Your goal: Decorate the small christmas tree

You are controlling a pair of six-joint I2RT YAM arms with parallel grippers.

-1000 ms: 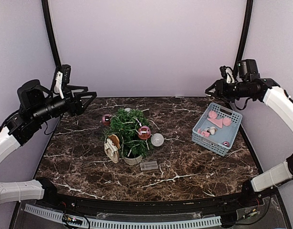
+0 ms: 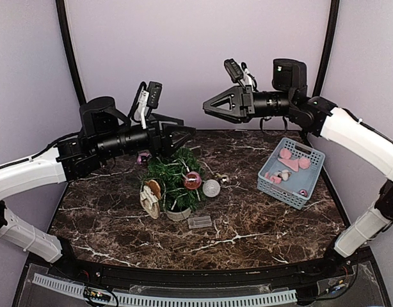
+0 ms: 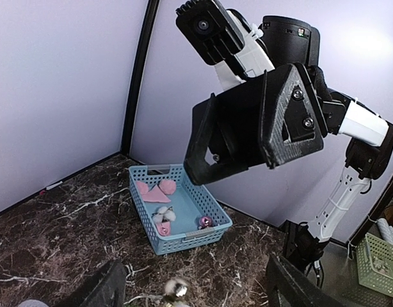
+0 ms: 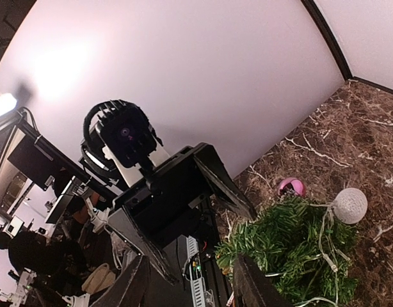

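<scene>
The small green tree (image 2: 164, 176) stands in a pot, dressed with a pink bauble (image 2: 192, 180), a white bauble (image 2: 210, 187) and a wooden piece (image 2: 150, 199); it also shows low in the right wrist view (image 4: 280, 249). My left gripper (image 2: 184, 133) is open, raised above the tree. My right gripper (image 2: 212, 109) is raised behind and right of it, facing it; its opening is hard to judge. A small, blurred silvery ornament (image 3: 176, 291) shows low between the left gripper's fingers in the left wrist view; whether it is held or lies beyond cannot be told.
A blue basket (image 2: 290, 176) of pink and white ornaments is on the right of the marble table (image 2: 248, 236). A small clear box (image 2: 200, 222) lies in front of the tree. The table's front and middle right are clear.
Both grippers have moved inward toward each other, the left one rightward and the right one leftward.
</scene>
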